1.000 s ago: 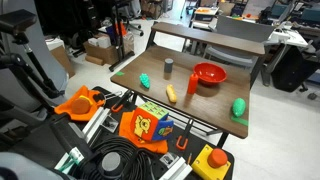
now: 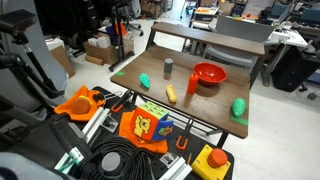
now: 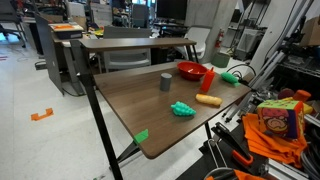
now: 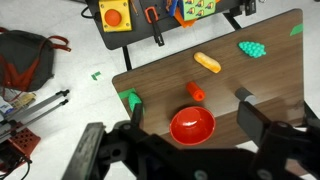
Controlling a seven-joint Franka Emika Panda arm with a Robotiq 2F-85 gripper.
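On the wooden table stand a red bowl [image 2: 210, 73], a red bottle-like object [image 2: 193, 83], a grey cylinder [image 2: 168, 65], a yellow-orange elongated object [image 2: 171, 93], a teal lumpy item [image 2: 144, 80] and a green item [image 2: 238, 108]. The same things lie below the camera in the wrist view, with the red bowl [image 4: 192, 125] near the gripper. My gripper is open high above the table, its dark fingers [image 4: 95, 145] spread wide at the lower edge. The red bowl shows between them.
In front of the table are an orange cloth with a colourful box [image 2: 150, 127], coiled black cables [image 2: 110, 150] and a red button on a yellow base [image 2: 212, 163]. A second table [image 2: 235, 42] stands behind. Bare wood remains around the objects.
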